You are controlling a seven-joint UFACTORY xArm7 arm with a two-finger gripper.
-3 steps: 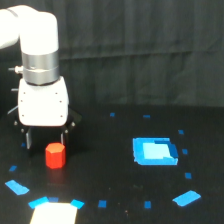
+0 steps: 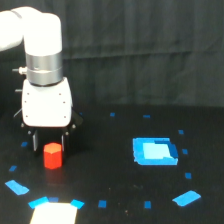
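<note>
A small red block (image 2: 52, 156) sits on the dark table at the lower left of the camera view. My gripper (image 2: 51, 146) points down over it from the white arm. Its dark fingers stand apart, one toward each side of the block, with a gap wider than the block. The block's upper edge reaches up between the fingertips; whether either finger touches it cannot be made out.
A blue-rimmed square (image 2: 139, 157) with a pale centre lies to the right. Blue tape strips (image 2: 186, 198) and small blue marks are scattered over the table. A pale square (image 2: 50, 213) lies at the front edge. The middle is clear.
My gripper has moved a little right and lower, closer over the red block. The block has shifted slightly left.
</note>
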